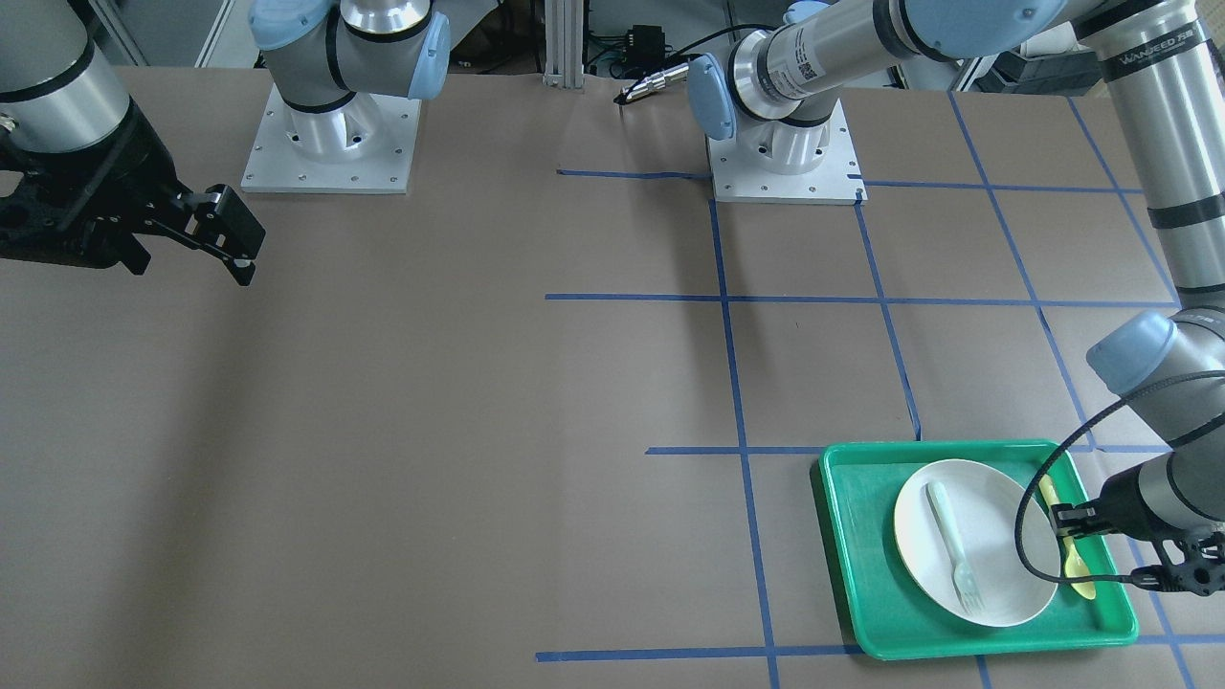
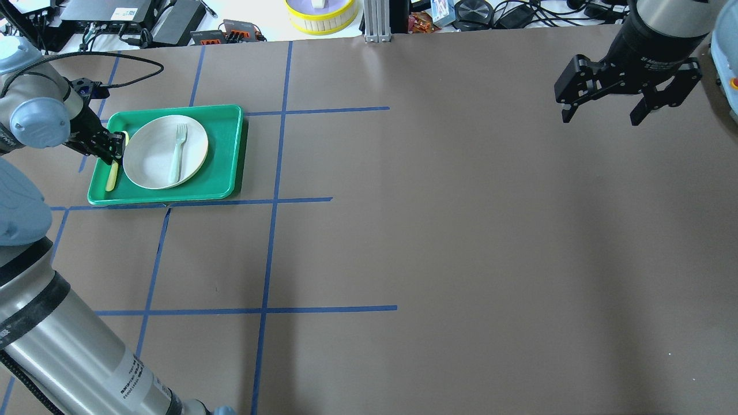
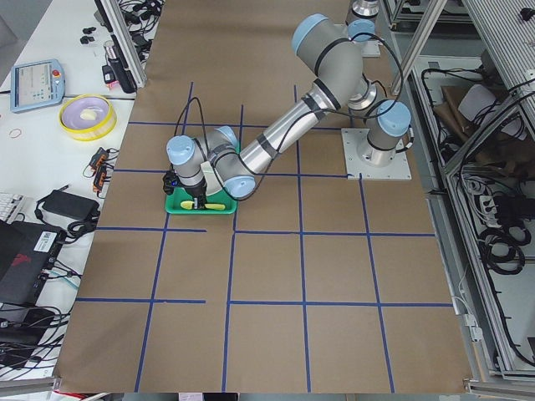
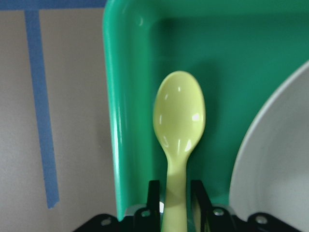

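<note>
A green tray [image 1: 861, 540] holds a white plate [image 1: 1011, 563] with a pale fork [image 1: 955, 540] lying on it, and a yellow spoon [image 4: 178, 121] beside the plate. In the left wrist view the spoon lies along the tray's side wall, its handle running down between the dark fingers of my gripper. The fingers are low in the tray, one on each side of the handle, with slight space showing around it; whether they press on it is unclear. In the top and front views the arm partly hides the spoon.
A second arm's black gripper [image 2: 626, 97] hangs over the other end of the table. Arm bases stand along the back edge. The middle of the taped table [image 2: 450, 242] is clear. Cables and a yellow round container [image 2: 322, 24] lie beyond the table's edge.
</note>
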